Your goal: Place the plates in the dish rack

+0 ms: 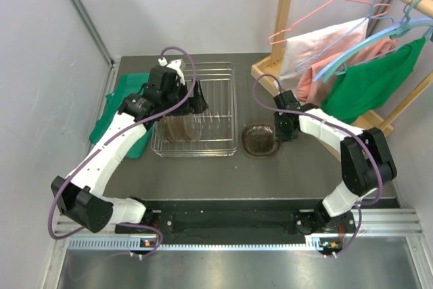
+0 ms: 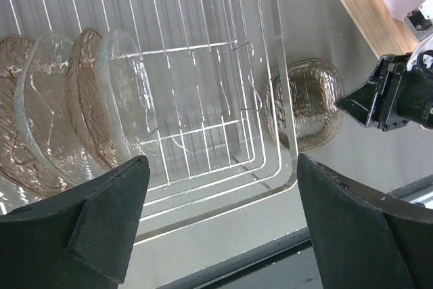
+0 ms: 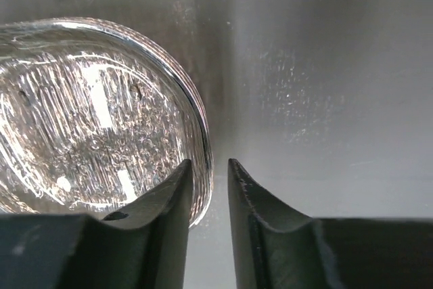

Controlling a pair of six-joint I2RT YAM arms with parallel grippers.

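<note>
One brown, see-through plate (image 1: pixel 260 140) lies on the counter just right of the wire dish rack (image 1: pixel 226 148). My right gripper is partly open at the plate's right side, the plate's rim (image 3: pixel 205 143) showing in the gap between its fingertips; contact cannot be made out. Over the rack hangs my left gripper, open wide and empty. Brown and clear plates (image 2: pixel 84 99) stand on edge in the rack's left part, and the slots to their right are empty.
A green cloth (image 1: pixel 122 109) lies left of the rack. At the right, a wooden clothes stand (image 1: pixel 281 21) with hangers and garments rises close to my right arm. The counter's front strip (image 1: pixel 203 181) is clear.
</note>
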